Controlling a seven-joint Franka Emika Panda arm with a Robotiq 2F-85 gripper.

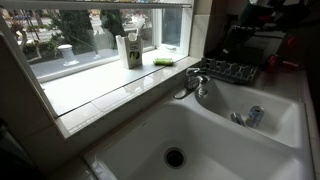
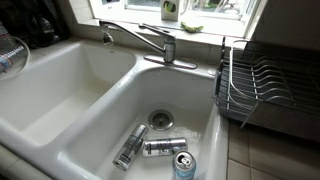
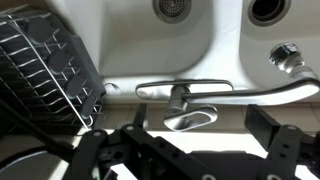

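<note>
My gripper stands open in the wrist view, with nothing held between its fingers. Below it, apart from the fingers, appears the chrome faucet. Several metal cans lie in one basin of the white double sink in exterior view 2: a tilted can, a can lying flat and an upright-looking can near the lower edge. Exterior view 1 also shows a can in the farther basin. No cans show in the wrist view.
A dish rack stands beside the sink. On the windowsill are a carton and a green item. The nearer basin in exterior view 1 is empty. The faucet spout reaches over the sink.
</note>
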